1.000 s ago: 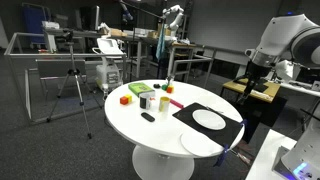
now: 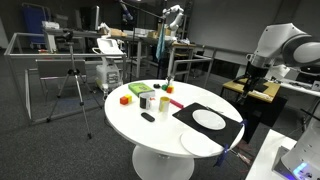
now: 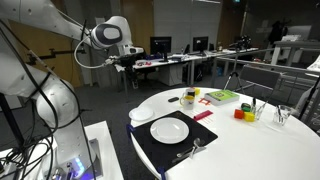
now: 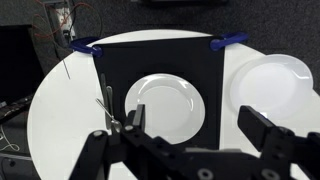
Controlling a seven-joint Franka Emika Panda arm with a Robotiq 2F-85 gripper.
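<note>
A white plate (image 4: 165, 107) lies on the black mat (image 4: 120, 62) at the table's edge. Off the mat, a second white plate (image 4: 270, 85) rests on the bare tabletop. Metal cutlery (image 3: 188, 150) is on the mat beside the first plate. My gripper is open, its fingers wide apart at the bottom of the wrist view and nothing between them. In exterior view 2 the gripper (image 3: 131, 62) hangs high above and beyond the table's edge, well clear of both plates.
Blue clamps (image 4: 230, 40) grip the mat's edge. Mugs (image 2: 164, 104), a red object (image 3: 204, 100), a green box (image 2: 139, 87) and coloured blocks (image 3: 248, 112) occupy other parts of the round table (image 2: 125, 120). Open tabletop lies between them and the mat.
The arm's upper part has shifted slightly to the left and down in exterior view 1. The plates, mat and other table objects look unmoved.
</note>
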